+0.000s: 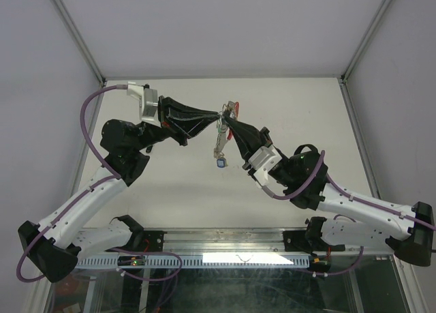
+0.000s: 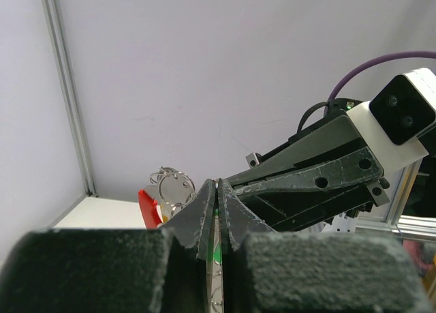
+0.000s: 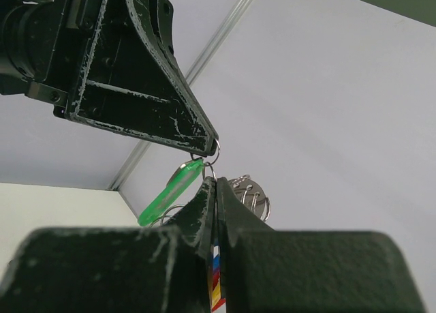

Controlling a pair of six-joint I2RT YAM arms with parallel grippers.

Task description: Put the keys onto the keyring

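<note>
My left gripper [image 1: 220,116] and right gripper [image 1: 227,118] meet tip to tip above the middle of the table. In the right wrist view, a thin metal ring [image 3: 218,151] shows at the left gripper's tip, with a green piece [image 3: 172,192] hanging just below it. Another thin wire loop [image 3: 210,170] runs down into the right gripper's shut fingertips. Beside them hangs a metal plate with several rings [image 3: 255,198]. From above, the dangling bundle [image 1: 221,141] shows red parts and a blue piece [image 1: 221,162] at its lower end. Whether the loops are linked, I cannot tell.
The white table [image 1: 163,183] is largely clear around the hanging bundle. Grey walls [image 1: 218,30] enclose the back and sides. A metal rail [image 1: 204,241] runs along the front, near both arm bases. A small dark item [image 1: 149,149] shows by the left arm.
</note>
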